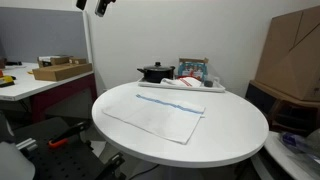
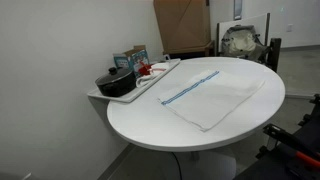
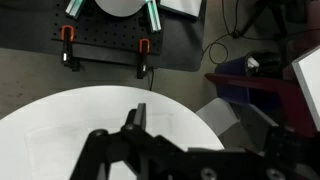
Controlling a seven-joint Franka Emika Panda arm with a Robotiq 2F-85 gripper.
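A white cloth (image 1: 150, 117) with a blue stripe near one edge lies spread flat on the round white table (image 1: 232, 125). In exterior view 2 the cloth (image 2: 212, 103) looks smooth, with its stripe towards the tray side. My gripper is open, its dark fingers reaching up from the bottom of the wrist view with nothing between them. Below it are the table's edge and a faint part of the cloth (image 3: 70, 145). Dark gripper parts show at the top left of exterior view 1, high above the table and apart from the cloth.
At the table's back, a white tray (image 2: 127, 97) carries a black lidded pot (image 2: 116, 78), a red-and-white cloth bundle (image 2: 152, 72) and a colourful box (image 2: 134, 57). Cardboard boxes (image 1: 62, 70) sit on a side bench. The tabletop around the spread cloth is clear.
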